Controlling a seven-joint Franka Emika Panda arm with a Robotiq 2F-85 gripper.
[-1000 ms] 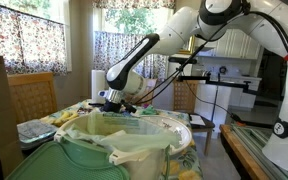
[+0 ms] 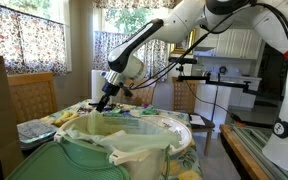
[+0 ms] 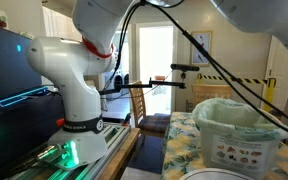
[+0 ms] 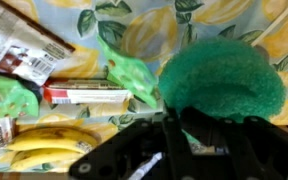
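In the wrist view my gripper is shut on a fuzzy green sponge-like piece (image 4: 229, 75), whose lower edge lies between the dark fingers. Seen from the exterior, the gripper (image 2: 105, 101) hangs just above the far part of the table; the green piece is too small to make out clearly there. Below it in the wrist view lies a yellow floral tablecloth (image 4: 154, 35).
Bananas (image 4: 49, 140), green spotted items (image 4: 129, 72) and packets (image 4: 29, 40) lie to the left in the wrist view. A bin (image 3: 239, 145) with a pale green bag liner (image 3: 234, 111) stands nearer the robot base. A green lid (image 2: 64, 165) is in front.
The arm has lifted, and the gripper is now a little higher and further left in exterior view 1 than about a second ago. The bin has stayed put.
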